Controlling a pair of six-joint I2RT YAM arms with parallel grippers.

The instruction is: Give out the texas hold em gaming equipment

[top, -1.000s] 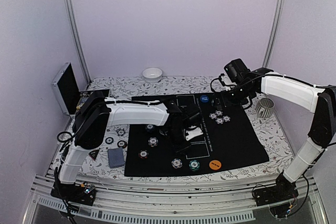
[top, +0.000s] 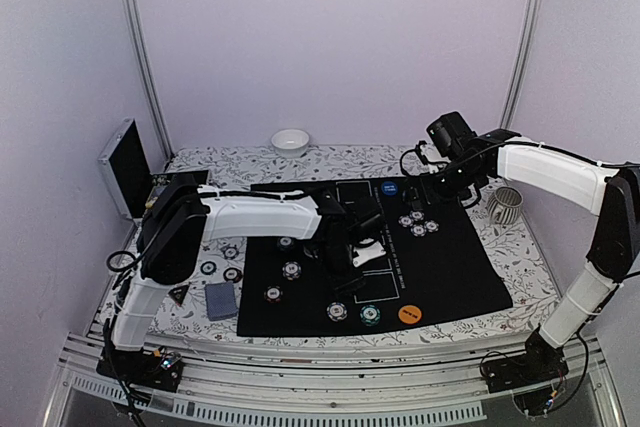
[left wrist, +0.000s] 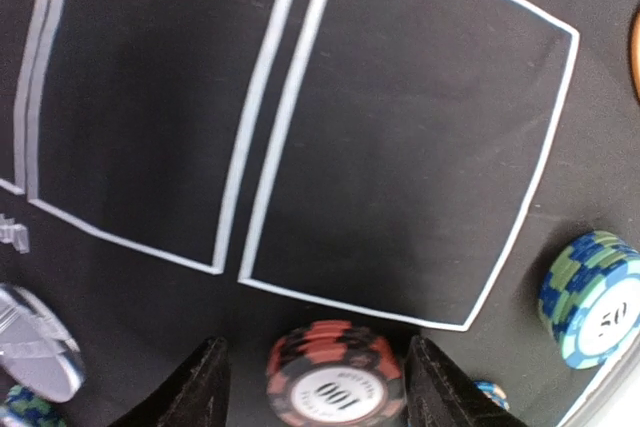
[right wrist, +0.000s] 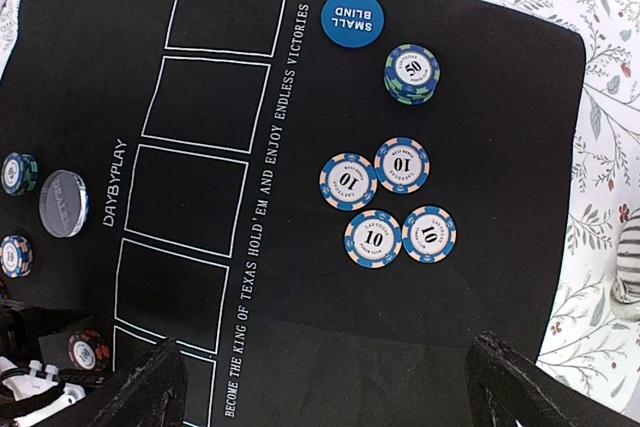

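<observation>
In the left wrist view, a red chip stack (left wrist: 335,377) sits between the fingers of my left gripper. The fingers stand part open, a gap showing on the stack's left side. From the right wrist view the same red stack (right wrist: 88,350) appears low at the left, beside the card boxes printed on the black mat. My right gripper is open and empty above the mat. Ahead of it lie several blue-and-white 10 chips (right wrist: 372,238), a green-blue 50 stack (right wrist: 411,74) and the blue small blind disc (right wrist: 352,18).
A clear dealer disc (right wrist: 64,203) lies on the mat's left part. Near the front are an orange disc (top: 410,314) and a 50 stack (top: 370,315). A blue card deck (top: 221,300) is left of the mat; a striped mug (top: 505,206) stands right. The mat's right front is bare.
</observation>
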